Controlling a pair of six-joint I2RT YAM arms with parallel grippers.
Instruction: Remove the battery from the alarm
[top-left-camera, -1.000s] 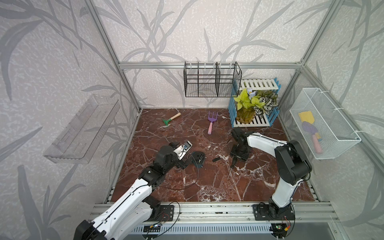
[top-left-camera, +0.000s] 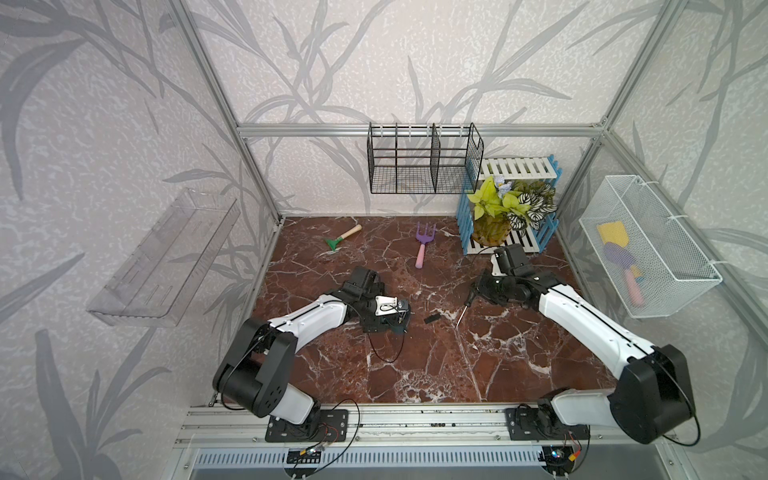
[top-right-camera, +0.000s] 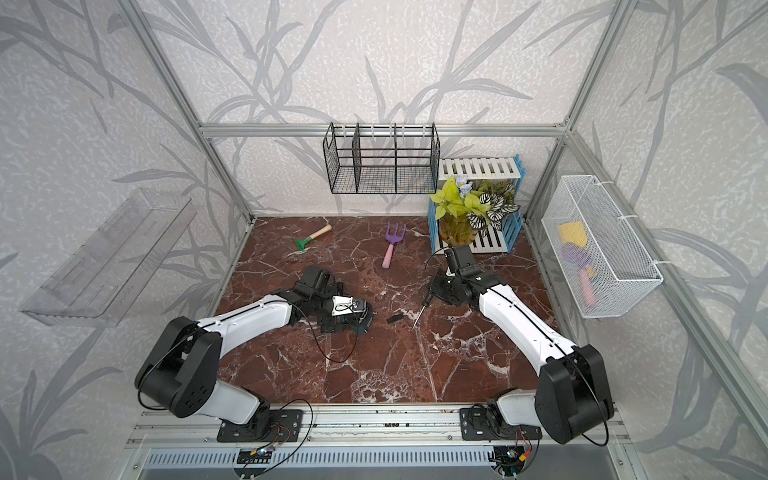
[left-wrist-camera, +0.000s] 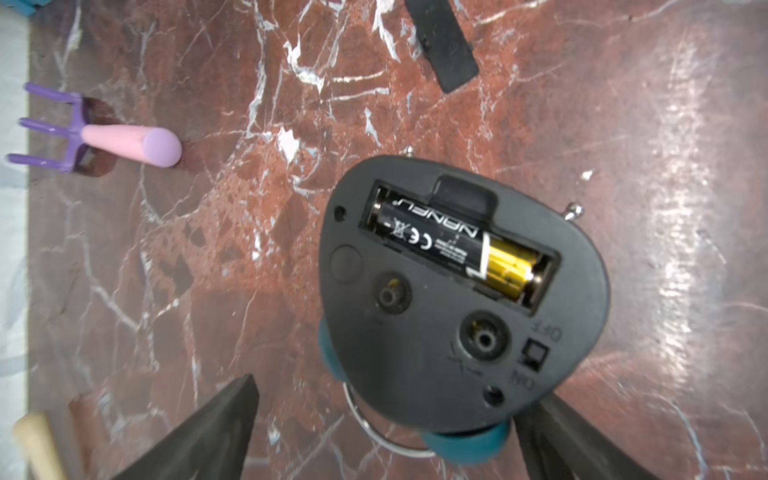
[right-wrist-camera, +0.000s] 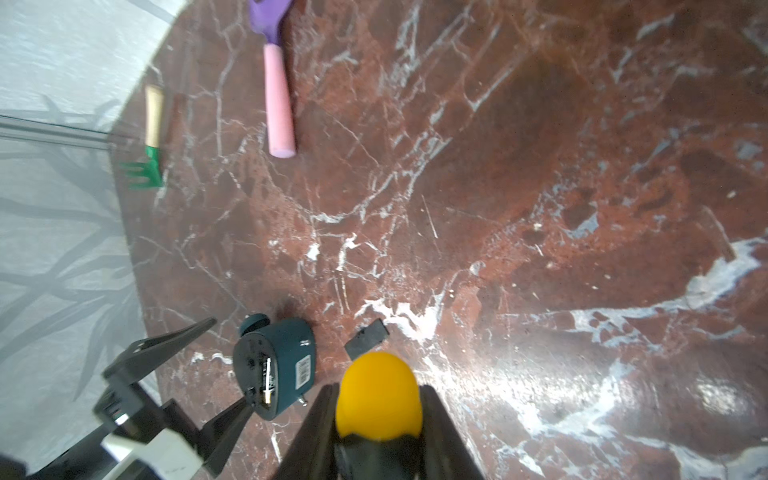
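Observation:
The dark teal alarm clock (left-wrist-camera: 416, 336) lies with its back up, battery compartment open, a AA battery (left-wrist-camera: 452, 240) seated in it. My left gripper is open with its fingers on either side of the clock's lower part; whether they touch it I cannot tell. My right gripper is shut on a screwdriver (right-wrist-camera: 377, 396) with a yellow-and-black handle, its shaft pointing down to the front in the top views. The black battery cover (right-wrist-camera: 365, 340) lies loose on the marble table between the clock and the screwdriver.
A purple fork (top-left-camera: 420, 252) and a green rake (top-left-camera: 342, 237) lie at the back. A slatted planter (top-left-camera: 520, 240) stands back right. Wire baskets hang on the back (top-left-camera: 424, 180) and right (top-left-camera: 672, 280) walls; a clear bin (top-left-camera: 144, 288) is on the left. The table's front is mostly clear.
The left arm has swung round so its gripper sits over the clock from the left. The right arm has extended, its wrist moving back and right with the screwdriver.

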